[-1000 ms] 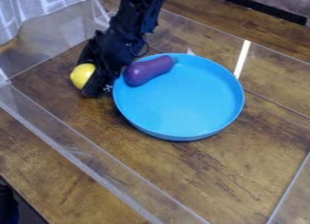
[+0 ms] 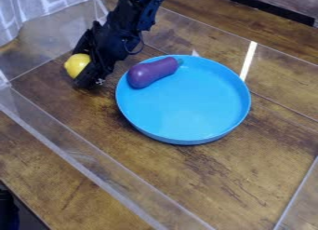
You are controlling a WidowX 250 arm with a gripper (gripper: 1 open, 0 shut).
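Note:
A yellow round object [image 2: 77, 66] is at the left, low in the black gripper [image 2: 87, 68], whose fingers surround it in part; whether they grip it is unclear. Right of them a round blue plate [image 2: 187, 106] lies on the wooden table, with a purple eggplant [image 2: 154, 72] on its upper left part.
The wooden table [image 2: 224, 182] is clear in front of the plate and to its right. Transparent walls or strips run along the left side and the lower left. The arm reaches in from the top centre.
The gripper and the yellow object have moved up and a little left, away from the plate. The plate and eggplant look unmoved.

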